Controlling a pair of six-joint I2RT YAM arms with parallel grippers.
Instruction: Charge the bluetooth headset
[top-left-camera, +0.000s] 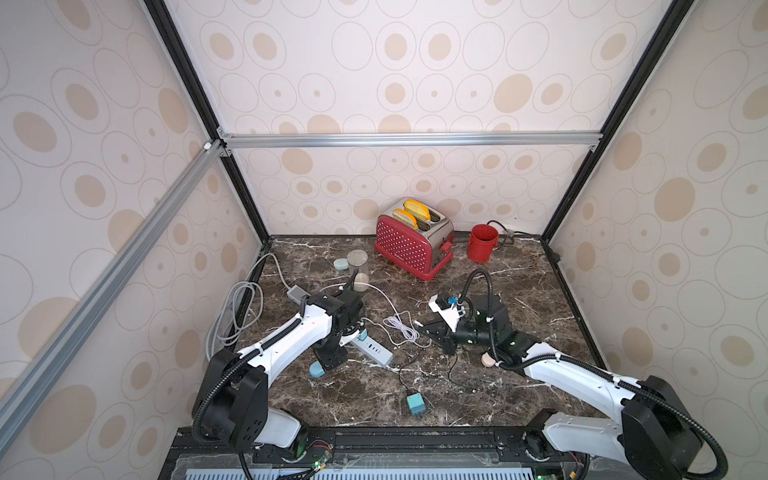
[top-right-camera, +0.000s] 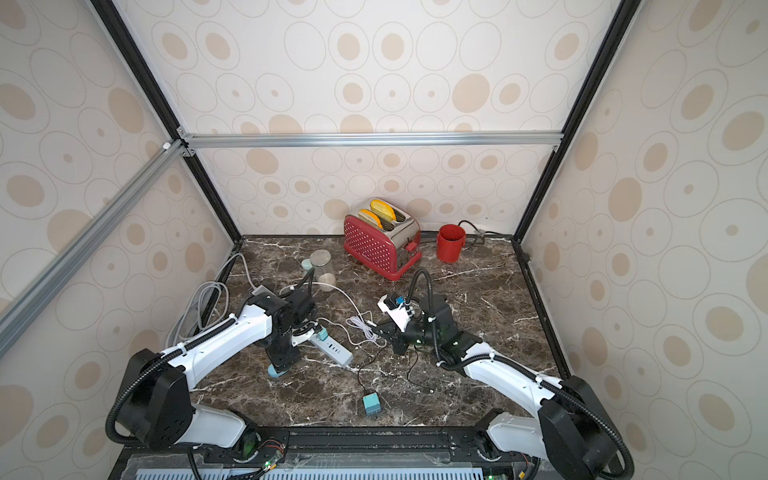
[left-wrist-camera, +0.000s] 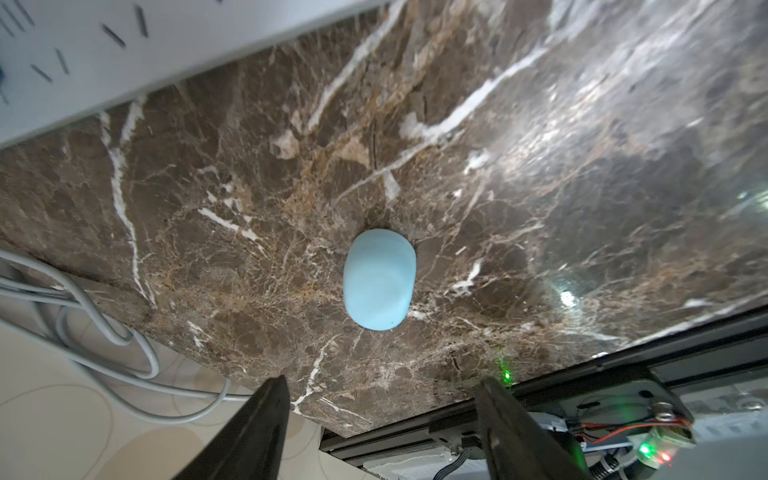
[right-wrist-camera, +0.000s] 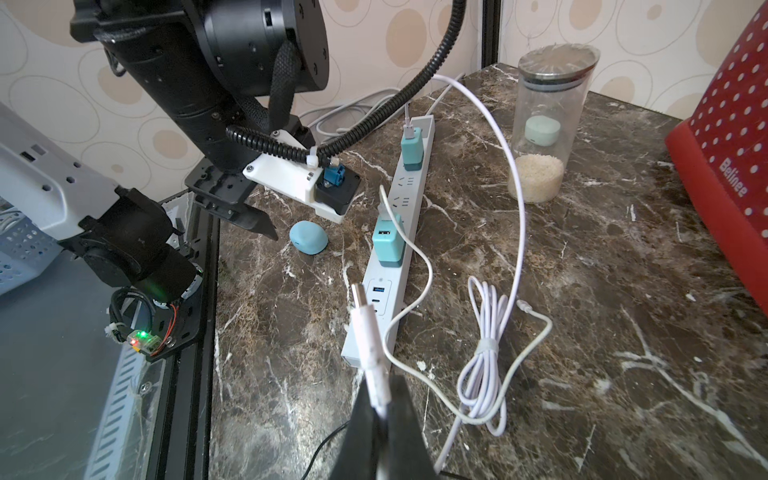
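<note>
A light blue oval case (left-wrist-camera: 379, 279) lies on the marble table, beneath my open left gripper, beyond the tips of its empty fingers in the left wrist view. My right gripper is shut on a white cable plug (right-wrist-camera: 368, 328), held roughly level and pointing left, near the front of the power strip (right-wrist-camera: 357, 344). A teal charger (right-wrist-camera: 388, 244) sits on the strip with a white cable running from it.
A coiled white cable (right-wrist-camera: 485, 352) lies beside the strip. The red toaster (top-left-camera: 408, 248), red mug (top-left-camera: 481, 245) and glass jar (right-wrist-camera: 536, 176) stand at the back. Another teal block (top-left-camera: 415, 403) lies at the front on a black cable.
</note>
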